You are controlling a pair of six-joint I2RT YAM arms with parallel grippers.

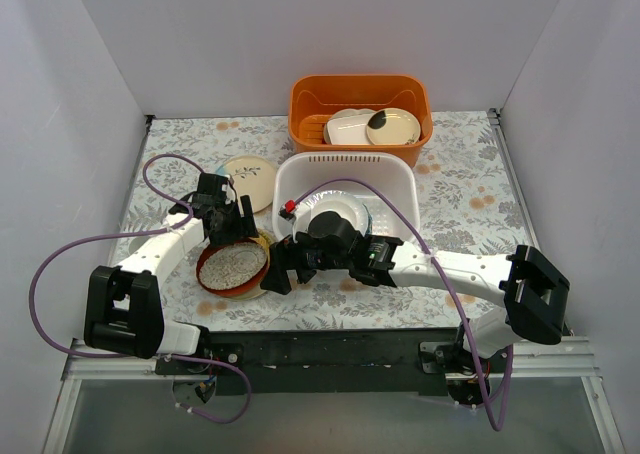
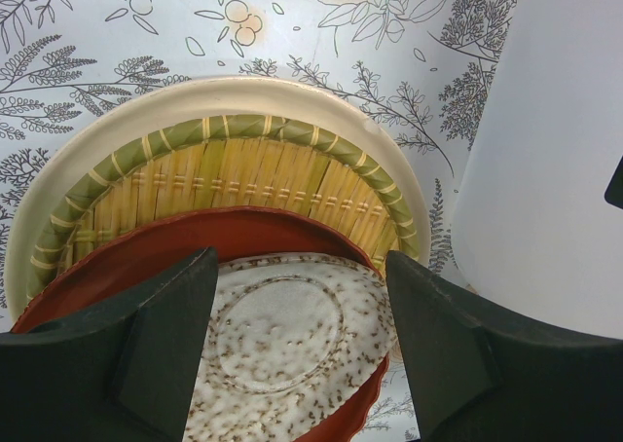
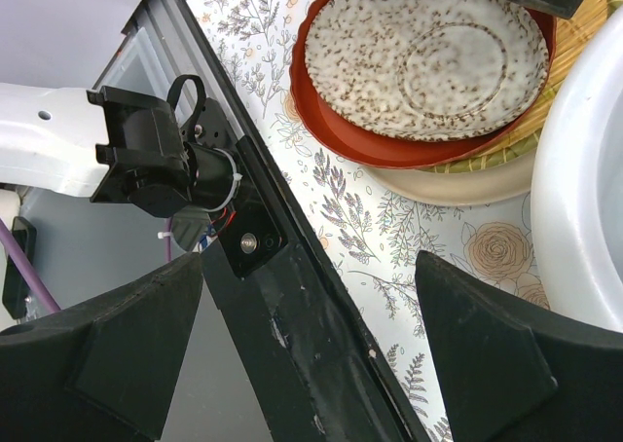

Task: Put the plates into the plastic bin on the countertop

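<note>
A stack at the left holds a speckled white plate (image 1: 231, 266) in a red dish (image 3: 332, 126), on a woven bamboo tray (image 2: 200, 184) and a cream plate (image 2: 146, 101). My left gripper is part open over the stack, fingertips at the speckled plate's far end; whether they touch it is unclear. A cream plate (image 1: 250, 179) lies behind it. The white plastic bin (image 1: 400, 184) holds plates (image 1: 338, 204). My right gripper (image 1: 282, 274) hangs open by the bin's front-left, beside the stack, nothing between its fingers.
An orange bin (image 1: 360, 89) at the back holds several plates and trays. The countertop (image 1: 470, 194) right of the white bin is clear. The front edge runs close below my right gripper.
</note>
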